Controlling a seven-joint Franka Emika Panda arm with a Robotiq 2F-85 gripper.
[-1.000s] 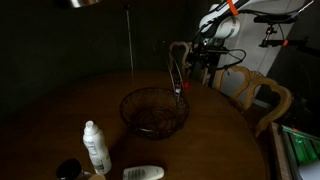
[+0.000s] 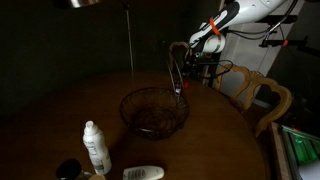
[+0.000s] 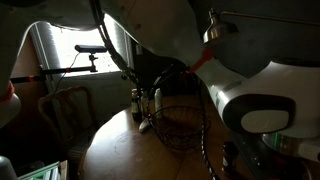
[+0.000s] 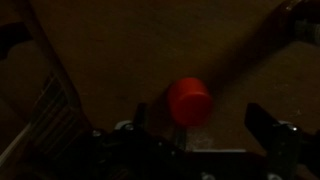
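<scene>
My gripper is open in the wrist view, its dark fingers (image 4: pixel 264 126) spread apart with nothing held between them. Below them, roughly between the fingers, shows a small round red object (image 4: pixel 190 101), perhaps a bottle cap. In exterior view 1 a small red spot (image 2: pixel 185 86) appears on the far side of the table, just below the gripper. A black wire basket (image 2: pixel 154 113) stands nearer the middle of the table. The wrist view catches a mesh edge of the basket (image 4: pixel 50 112) at left. In exterior view 2 the arm hides much of the scene.
At the front left stand a white spray bottle (image 2: pixel 97 148) and a dark mug (image 2: pixel 72 170); a white bottle (image 2: pixel 143 173) lies beside them. Wooden chairs (image 2: pixel 270 105) line the right edge. Bare wood (image 2: pixel 215 135) shows right of the basket.
Over the last second the arm has come left and somewhat lower, towards the red object. The basket and bottles stay in place.
</scene>
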